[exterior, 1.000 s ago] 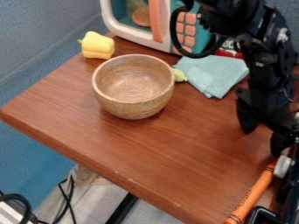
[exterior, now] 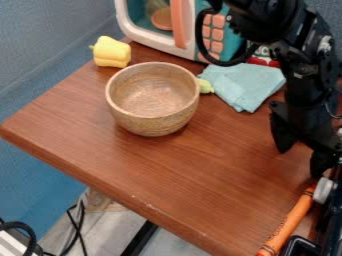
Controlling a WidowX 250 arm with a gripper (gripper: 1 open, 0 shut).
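Observation:
A black robot arm (exterior: 301,75) stands at the right of the table, its gripper (exterior: 289,130) hanging low over the wood beside a light blue cloth; whether it is open or shut is unclear. A wooden tan bowl (exterior: 152,106) sits left of centre, empty. A yellow pepper-like object (exterior: 111,53) stands at the back left, and a small pale yellow item (exterior: 205,86) lies just right of the bowl. The folded cloth (exterior: 241,86) lies behind it.
A toy microwave (exterior: 171,22) stands at the back. An orange stick (exterior: 289,222) lies at the front right edge near black hardware. The front middle of the wooden table (exterior: 160,180) is clear.

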